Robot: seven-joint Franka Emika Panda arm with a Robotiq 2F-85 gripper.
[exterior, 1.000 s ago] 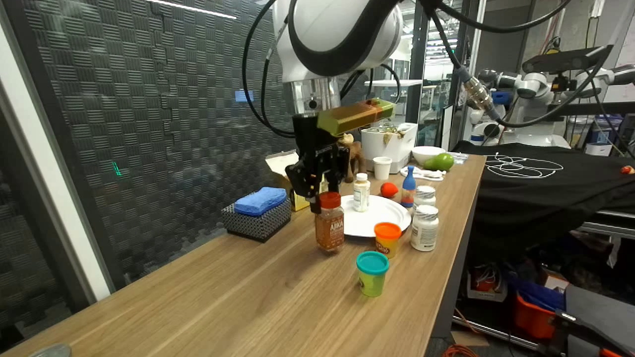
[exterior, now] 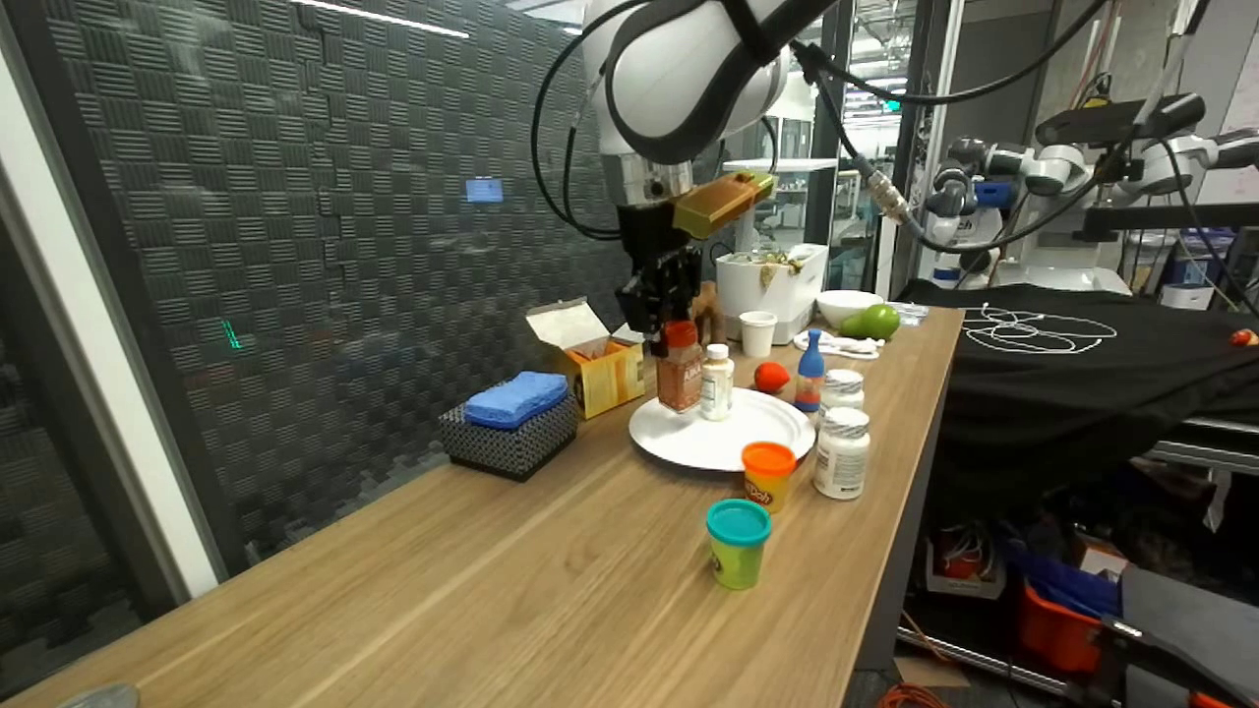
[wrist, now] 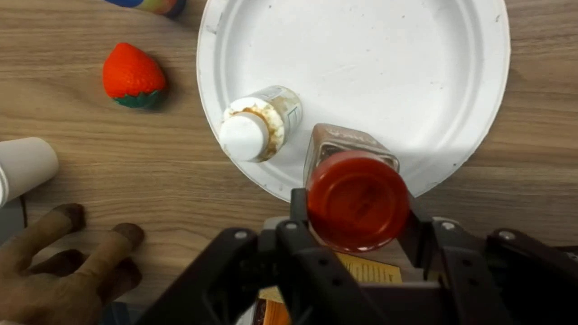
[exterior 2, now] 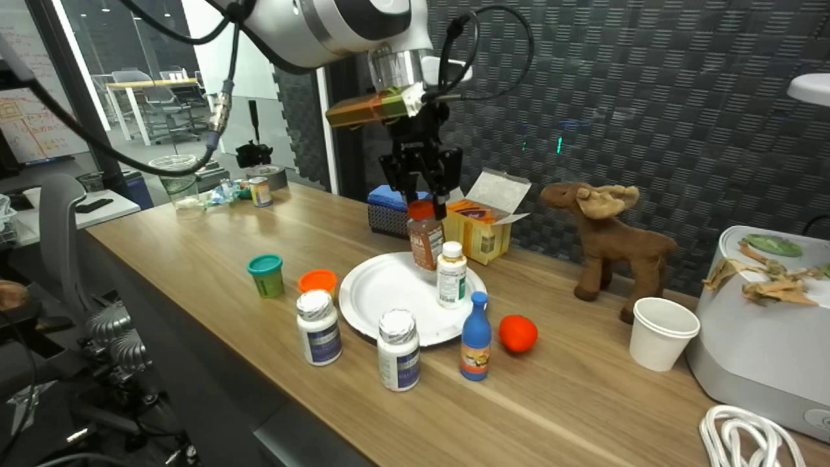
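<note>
My gripper is shut on the red cap of a square spice jar (exterior: 680,380), which is filled with reddish-brown contents. The jar is upright over the white paper plate (exterior 2: 373,299), close to its rim on the yellow box's side; whether its base touches the plate I cannot tell. Beside it on the plate stands a white-capped bottle (wrist: 260,127), a small gap away from the jar in the wrist view.
Around the plate stand two white bottles (exterior 2: 399,350), a blue bottle (exterior 2: 476,338), a red strawberry (wrist: 133,76) and Play-Doh tubs (exterior: 739,543). An open yellow box (exterior 2: 482,222) is close behind the jar. Much of the plate's surface is bare.
The jar, gripped by its cap, has moved away from the first exterior camera, from over the bare table in front of the plate to over the plate, next to the white-capped bottle.
</note>
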